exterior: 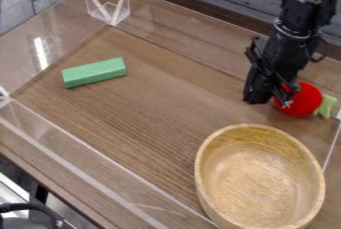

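Observation:
My black gripper (266,82) reaches down at the right of the table, its fingertips low beside a round red object (304,101) that has a pale green piece (326,107) at its right. The gripper looks shut, with nothing visible between its fingers; its lower parts partly cover the red object's left side.
A large round wooden bowl (258,209) fills the bottom right. A green block (94,72) lies on the left of the wooden table (147,123). A clear plastic piece (107,7) is at the back left. The middle of the table is clear.

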